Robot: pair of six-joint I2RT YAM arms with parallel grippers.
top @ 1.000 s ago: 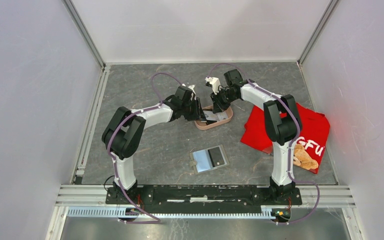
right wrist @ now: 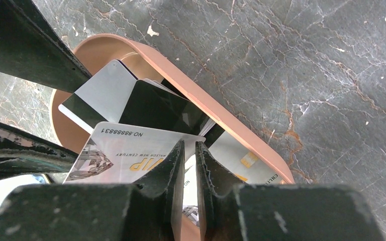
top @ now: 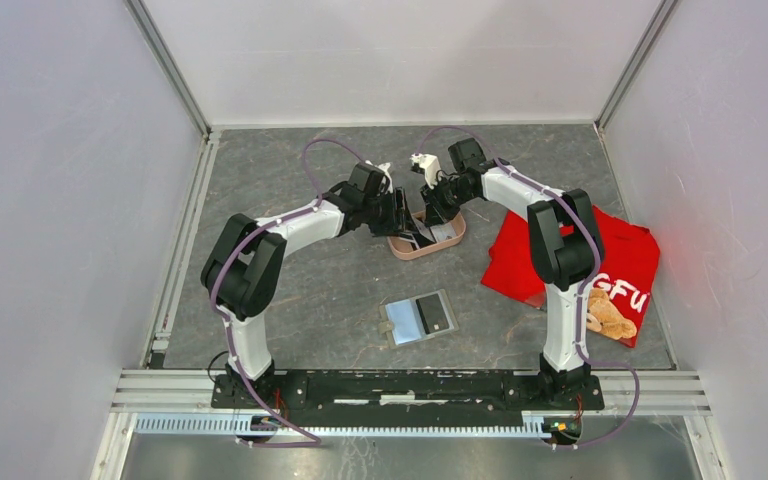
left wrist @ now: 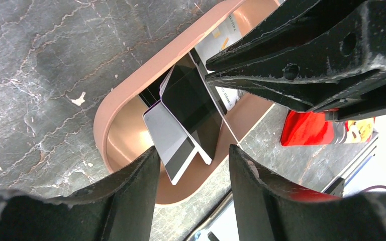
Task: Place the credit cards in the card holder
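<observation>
Several cards lie in a pink oval tray (top: 426,252). In the left wrist view, a white card with a black stripe (left wrist: 166,128) and a dark-faced card (left wrist: 193,108) tilt up between the parted fingers of my left gripper. Another card stands nearly edge-on by its right fingertip. The right wrist view shows that card's VIP face (right wrist: 125,150). My right gripper points down into the tray beside it, a narrow gap between its tips and nothing visibly clamped. A flat case with blue and black panels (top: 420,318), seemingly the card holder, lies nearer the front.
A red cloth printed with a bear (top: 625,285) lies on the right, partly under the right arm. Both grippers crowd over the small tray, close together. Grey tabletop (top: 305,300) is bare at left and around the case.
The left gripper has shifted only slightly over the tray. A white card face seen flat near it earlier has tilted, and more dark card shows there now. The right arm looks unmoved.
</observation>
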